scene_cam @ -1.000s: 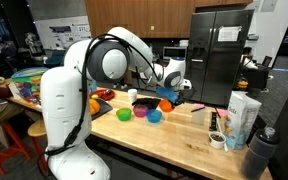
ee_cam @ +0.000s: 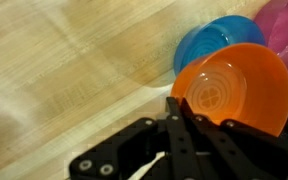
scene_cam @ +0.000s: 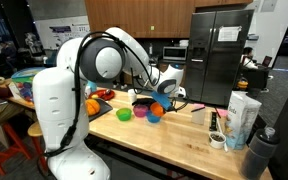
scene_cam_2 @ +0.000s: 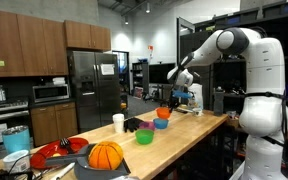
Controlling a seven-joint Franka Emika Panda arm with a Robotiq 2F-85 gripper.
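Observation:
An orange cup (scene_cam: 158,108) hangs just over a blue cup (scene_cam: 153,118), its rim pinched in my gripper (scene_cam: 167,98). In the wrist view I look into the open mouth of the orange cup (ee_cam: 229,88); the gripper is shut at its near rim. Part of the blue cup (ee_cam: 202,42) shows behind and below it, the rest being covered. A pink cup (ee_cam: 276,25) stands beside the blue one. In exterior view 2 the orange cup (scene_cam_2: 164,113) appears above the table.
A green bowl (scene_cam: 124,114) is left of the pink cup. An orange ball (scene_cam_2: 106,155) and a red plate (scene_cam_2: 59,148) sit at the table's other end. Bare wood (scene_cam: 189,135) lies to the right; a dark canister (scene_cam: 259,152) stands beyond. Someone is behind the table.
The gripper and the orange cup have moved left and slightly down in exterior view 1, closer over the blue cup. The cups on the table have stayed put.

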